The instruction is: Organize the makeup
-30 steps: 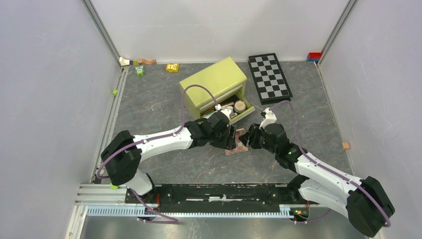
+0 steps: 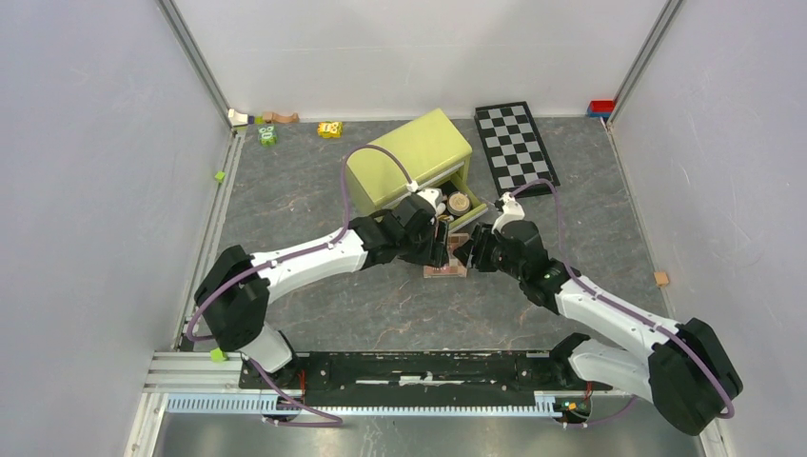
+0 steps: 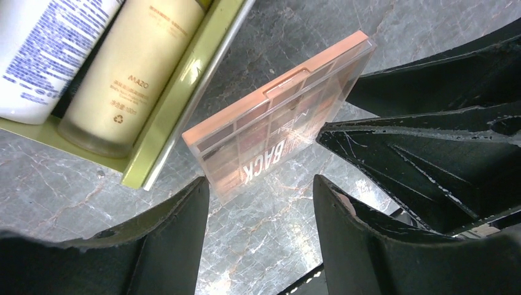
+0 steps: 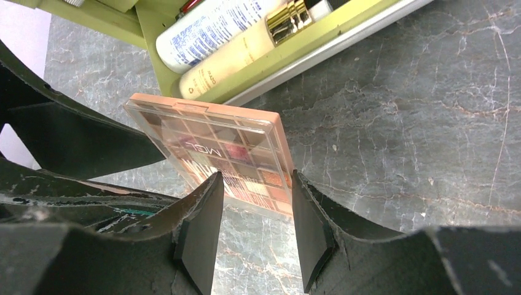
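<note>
A pink clear-lidded palette (image 3: 258,132) (image 4: 215,147) is held tilted between my left gripper (image 2: 437,246) and my right gripper (image 2: 468,249), just in front of the open drawer (image 2: 476,214) of the green makeup box (image 2: 409,152). In each wrist view the palette sits at the fingertips, both grippers shut on it. A white bottle (image 3: 43,49) and a cream bottle (image 3: 129,80) lie in the drawer beside it, along with a round jar (image 2: 458,204).
A checkerboard (image 2: 517,148) stands at the back right, small toys (image 2: 329,129) at the back left. The front of the table is clear.
Both grippers have moved up the top view toward the drawer with the palette, which has also turned slightly.
</note>
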